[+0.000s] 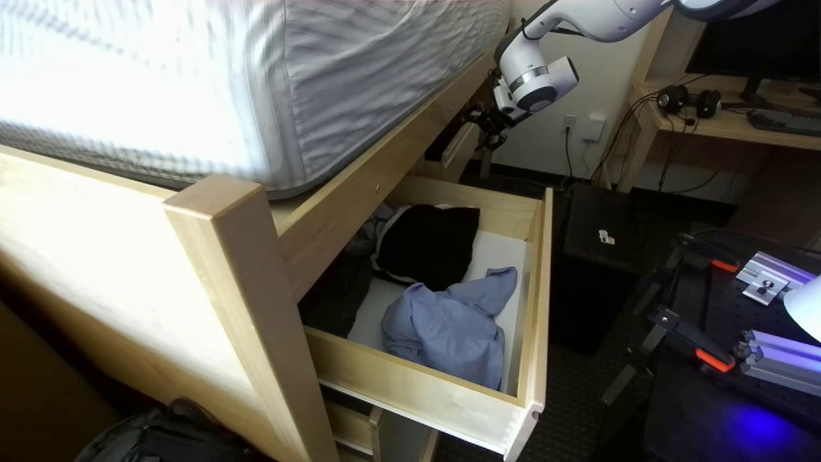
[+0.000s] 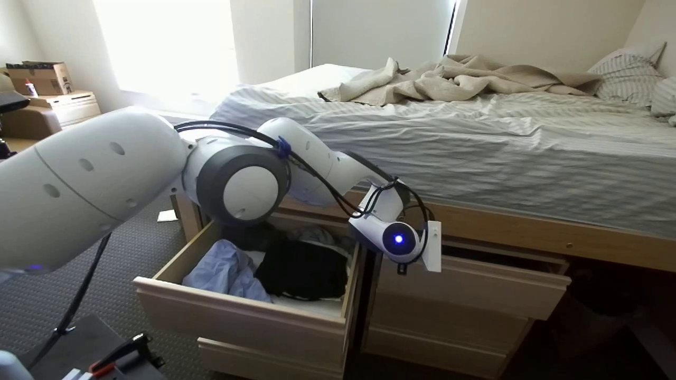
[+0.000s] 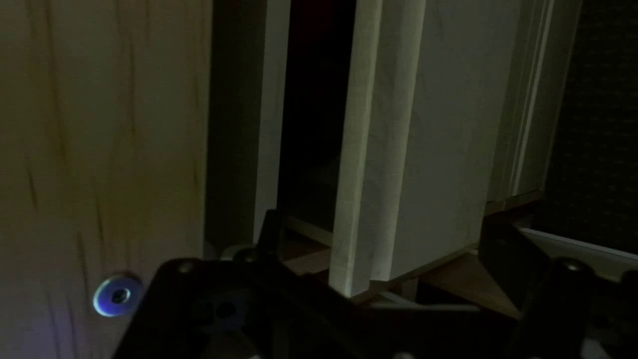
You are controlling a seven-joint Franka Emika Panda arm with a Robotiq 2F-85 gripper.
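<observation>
My gripper is open, its dark fingers (image 3: 507, 254) spread wide. In the wrist view the top edge of a slightly pulled-out drawer (image 3: 350, 251) lies between them; whether either finger touches it I cannot tell. From exterior view 1, the gripper (image 1: 489, 127) appears at that drawer's front (image 1: 460, 145), beneath the bed's side rail. The same drawer (image 2: 472, 282) stands partly out in exterior view 2, where the wrist hides my fingers. Beside it a second drawer (image 1: 548, 285) is pulled far out, with a blue cloth (image 1: 446, 327) and a black cloth (image 1: 431, 242) inside.
Above the drawers runs the wooden bed rail (image 2: 507, 218), under a striped mattress (image 2: 507, 164). A lower drawer (image 2: 253, 358) is also out a little. A desk (image 1: 739, 131) stands at the back right, and a black table (image 1: 716, 416) is at the front right.
</observation>
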